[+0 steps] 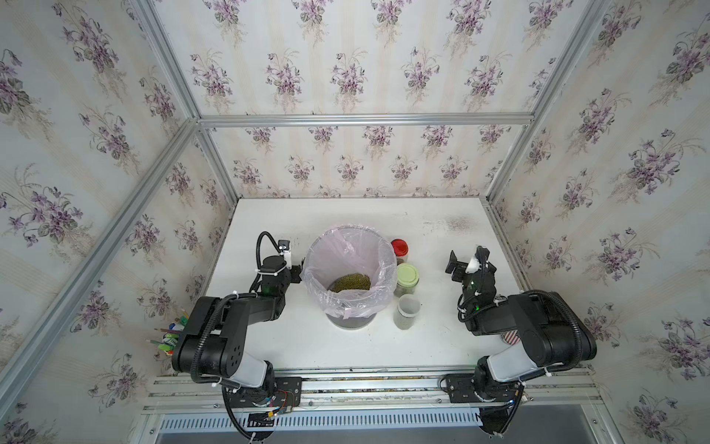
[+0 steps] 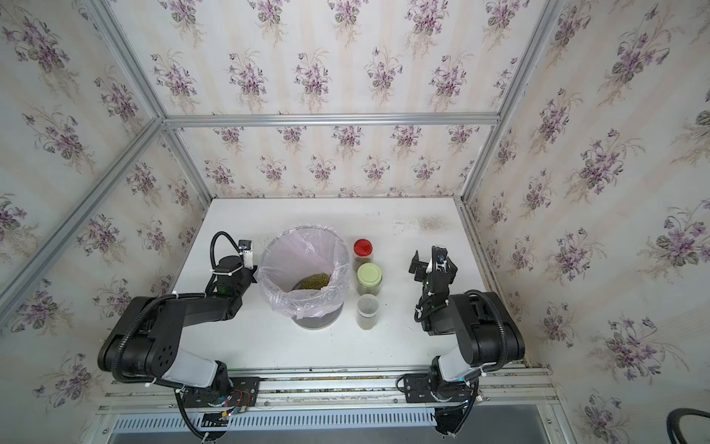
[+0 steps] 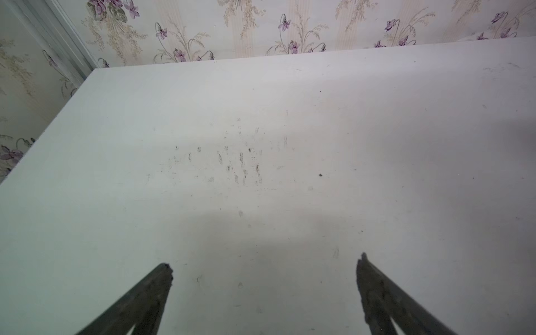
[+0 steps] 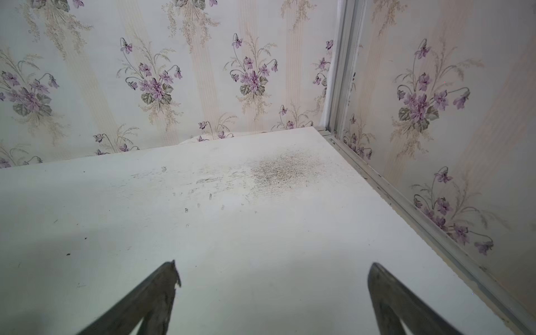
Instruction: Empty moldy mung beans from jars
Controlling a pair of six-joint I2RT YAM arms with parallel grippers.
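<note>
A bin (image 1: 347,251) with a pink liner holds a greenish heap of beans (image 1: 351,282). Right of it stand a red-lidded jar (image 2: 362,250), a green-lidded jar (image 2: 369,276) and, nearest the front, a translucent jar (image 2: 367,312) that looks uncapped; its contents are unclear. My left gripper is open and empty over the table just left of the bin. My right gripper is open and empty on the right side of the table, apart from the jars.
The white table (image 1: 436,222) is clear at the back and between the jars and my right gripper. Papered walls and metal rails enclose it on the back and sides.
</note>
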